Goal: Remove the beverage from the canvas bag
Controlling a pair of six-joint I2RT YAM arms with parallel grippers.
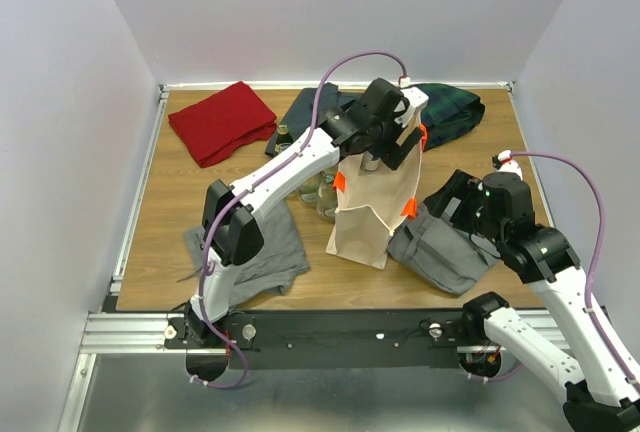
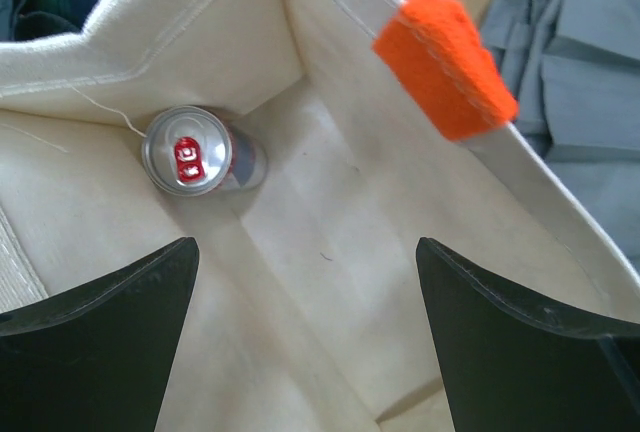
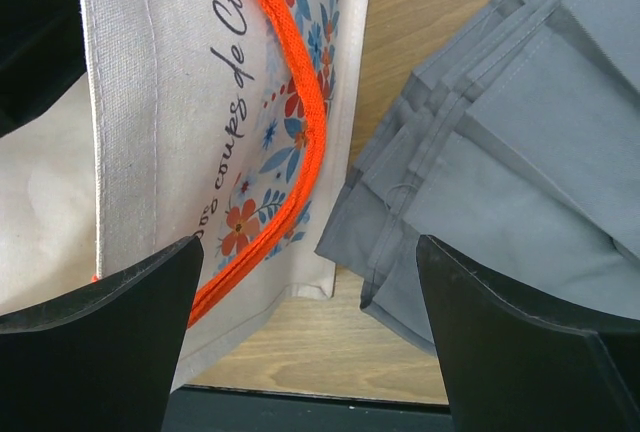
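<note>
The cream canvas bag (image 1: 365, 234) stands open on the table, with orange handle patches at its rim. Inside it, at one end, a silver can with a red tab (image 2: 188, 152) stands near the bag's wall. My left gripper (image 1: 405, 144) is over the bag's opening, its open fingers (image 2: 110, 342) spread above the interior and the can beyond them. Only a bit of the can (image 1: 370, 163) shows beneath that gripper from above. To the right of the bag, my right gripper (image 1: 452, 204) hangs open beside the printed side with its orange handle (image 3: 312, 117), nothing between its fingers.
Several glass bottles (image 1: 327, 197) stand close to the bag's left side, partly under my left arm. Folded cloths lie about: red (image 1: 222, 124), dark green (image 1: 452, 110), grey on the left (image 1: 265, 257) and grey on the right (image 1: 445, 252).
</note>
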